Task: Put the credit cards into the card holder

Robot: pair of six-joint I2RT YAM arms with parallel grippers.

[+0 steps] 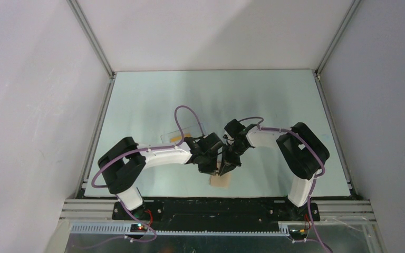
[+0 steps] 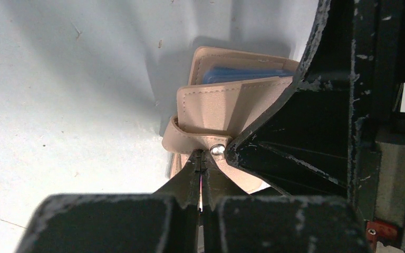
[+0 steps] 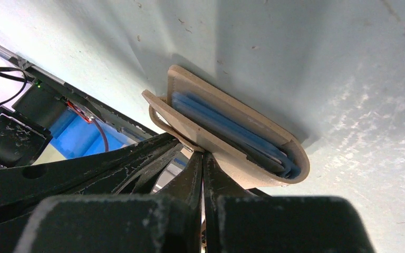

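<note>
The beige card holder [image 1: 219,179] lies near the table's front centre, both grippers over it. In the left wrist view it [image 2: 211,105] has blue card sleeves [image 2: 232,74] inside and a strap with a metal snap [image 2: 217,149]. My left gripper is shut at the strap beside the snap; whether it pinches the thin strap is unclear. In the right wrist view the holder [image 3: 227,147] shows blue and dark inserts between its leather walls. My right gripper is shut at its strap side, any thin material between the tips hard to tell.
A clear case with a yellow item [image 1: 179,137] lies behind the left arm. The back and sides of the table [image 1: 216,89] are otherwise bare. The two grippers are crowded closely together.
</note>
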